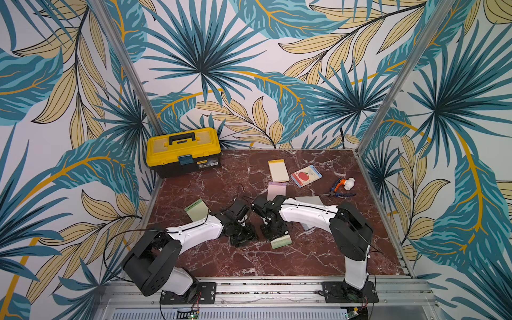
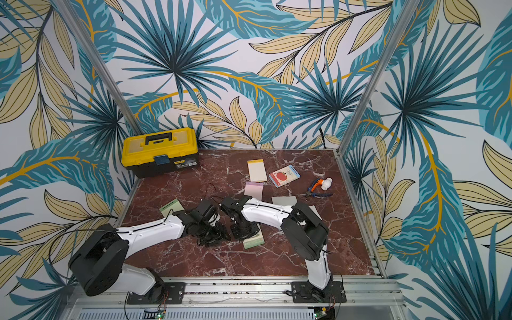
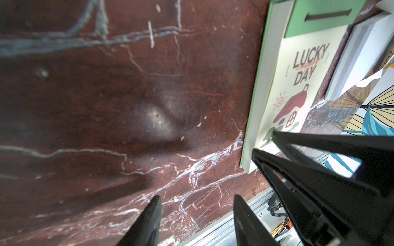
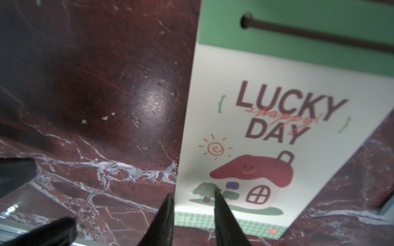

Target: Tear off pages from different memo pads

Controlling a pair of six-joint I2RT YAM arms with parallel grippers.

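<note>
A memo pad with a green bound top and "LUCKY DAY" on its page [image 4: 262, 102] lies flat on the marble-patterned table. Over its lower-left corner is my right gripper, fingers part open; whether its tips touch the page cannot be told. Beside the pad, over bare table, my left gripper stands open and empty. In the top left view, the right arm covers most of this pad [image 1: 281, 242]. Other pads lie around: a green one [image 1: 197, 210] at left, an orange-topped one [image 1: 278, 170], a pink one [image 1: 276, 189] and an apple-cover one [image 1: 306, 176].
A yellow and black toolbox [image 1: 184, 152] stands at the back left. Pliers and an orange-and-white item [image 1: 344, 184] lie at the right. A grey flat pad [image 2: 283, 201] is partly behind my right arm. The two grippers are close together; the front left table is clear.
</note>
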